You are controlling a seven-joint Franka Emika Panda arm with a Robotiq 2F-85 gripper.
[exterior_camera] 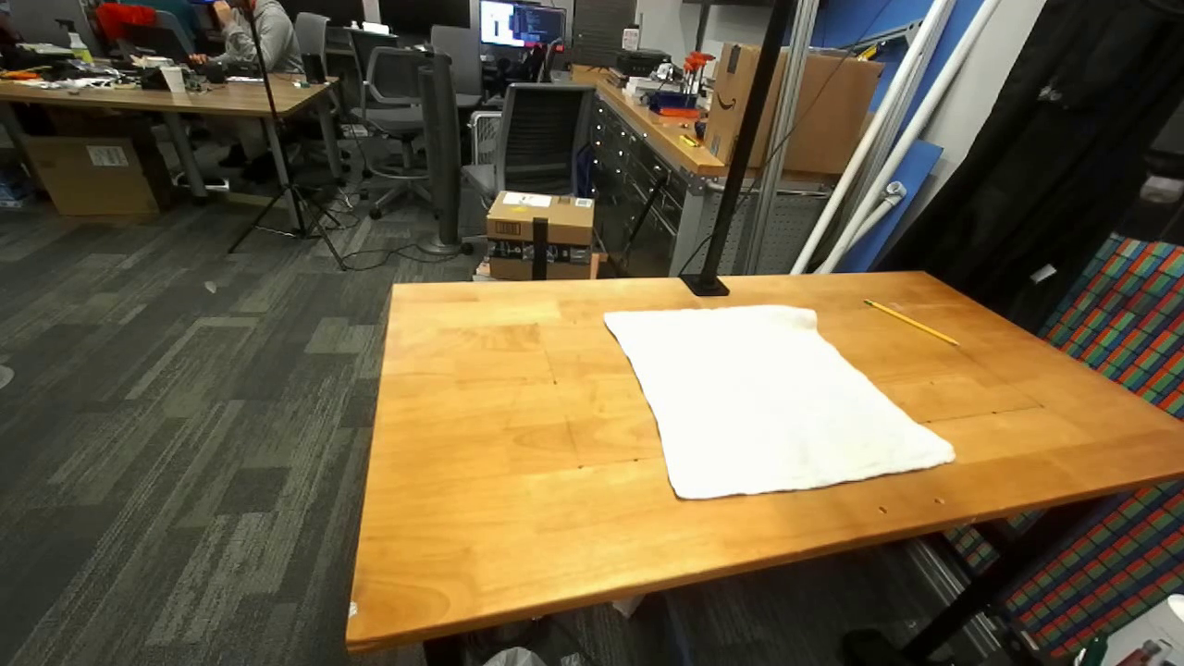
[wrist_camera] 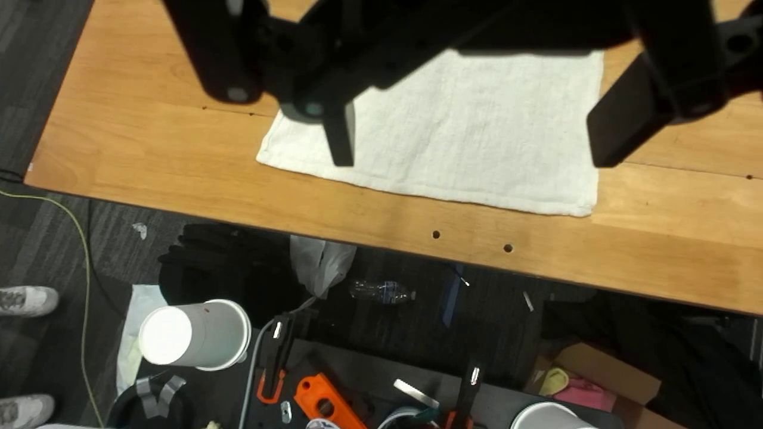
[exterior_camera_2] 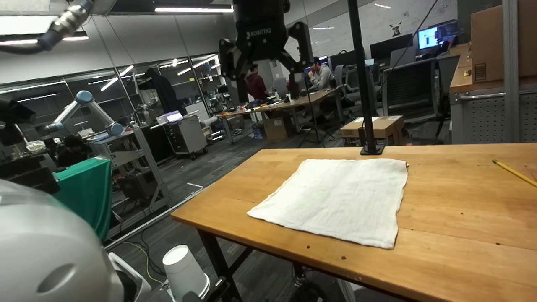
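A white cloth (exterior_camera: 771,405) lies spread flat on the wooden table (exterior_camera: 488,444), one far corner slightly rumpled. In exterior view 2 my gripper (exterior_camera_2: 268,95) hangs high above the tabletop, open, with its fingers wide apart and nothing between them. The wrist view looks down past the open gripper onto the cloth (wrist_camera: 479,143), whose upper part is hidden by the gripper body. Clear air separates the fingers from the cloth. A yellow pencil (exterior_camera: 910,322) rests on the table to the right of the cloth in exterior view 1.
A black post (exterior_camera: 706,284) stands at the table's far edge, behind the cloth. The left side of the tabletop is bare. Below the near edge, a stack of white cups (wrist_camera: 193,335) and an orange tool (wrist_camera: 327,404) sit off the table.
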